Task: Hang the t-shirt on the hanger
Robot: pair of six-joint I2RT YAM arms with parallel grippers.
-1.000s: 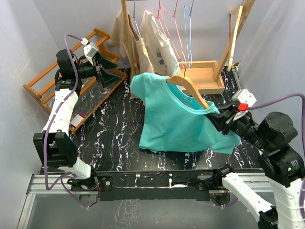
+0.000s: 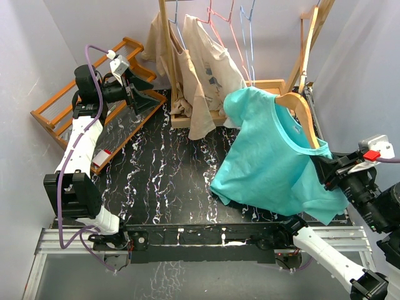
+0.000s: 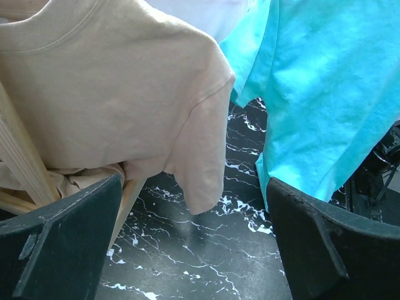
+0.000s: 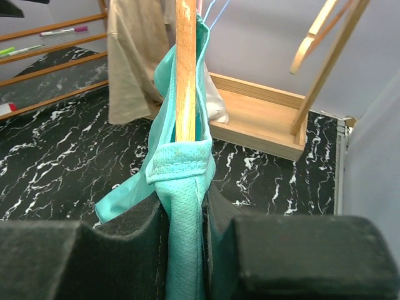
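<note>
The turquoise t-shirt (image 2: 262,162) hangs on a wooden hanger (image 2: 294,106) over the right side of the table. My right gripper (image 2: 322,167) grips the shirt's collar area along with the hanger's end; in the right wrist view, folded turquoise fabric (image 4: 184,237) sits between its fingers, below the wooden bar (image 4: 185,75). My left gripper (image 2: 140,97) stands open at the back left; in its wrist view nothing is between its fingers, with a beige shirt (image 3: 112,94) ahead of it.
A wooden rack (image 2: 164,37) holds beige and cream shirts and wire hangers. A slatted wooden shelf (image 2: 50,117) leans at the left. Bare black marble (image 2: 156,181) fills the centre-left. Another wooden bracket (image 2: 306,44) stands at the back right.
My right gripper has moved right and slightly toward the front, carrying the turquoise shirt and hanger with it. The left arm has not moved.
</note>
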